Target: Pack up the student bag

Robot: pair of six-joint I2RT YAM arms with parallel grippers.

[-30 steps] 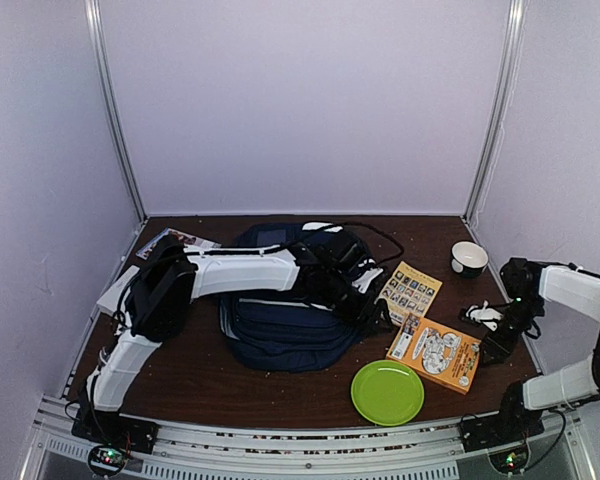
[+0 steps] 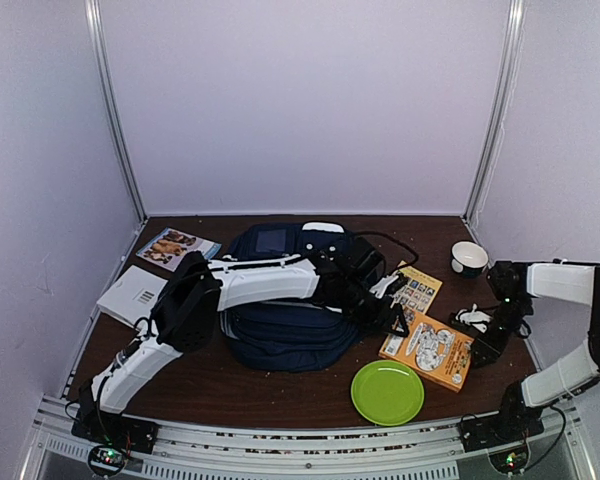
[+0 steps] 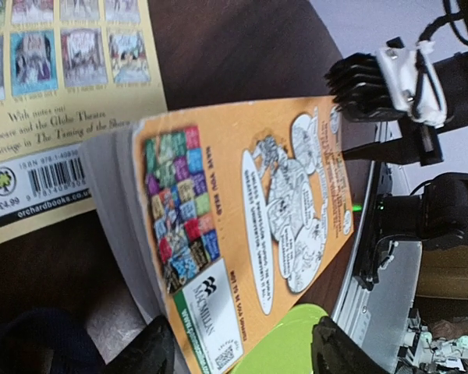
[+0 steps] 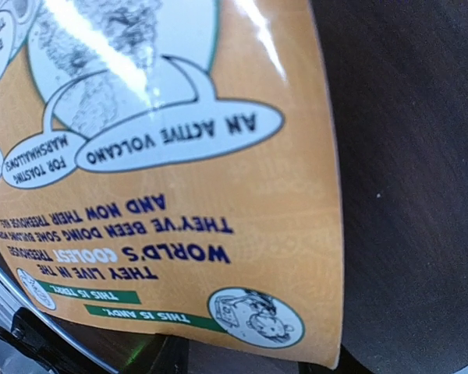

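Note:
An orange book [image 2: 428, 350] lies slightly tilted on the table, overlapping near a cream book [image 2: 418, 288]. My left gripper is open over the orange book's left end, its fingertips at the bottom of the left wrist view. My right gripper is at the book's other end; its fingers are mostly hidden under the cover's edge in the right wrist view, so its grip is unclear. The navy backpack [image 2: 280, 340] lies in the middle, partly under my left arm.
A green plate [image 2: 387, 393] sits at the front edge, just below the orange book. A white bowl [image 2: 469, 255] stands at the back right. Two more books [image 2: 130, 297] [image 2: 178, 246] lie at the far left.
My left gripper has moved right and down onto the orange book's end. The right gripper shifted slightly left, and the orange book moved a little left.

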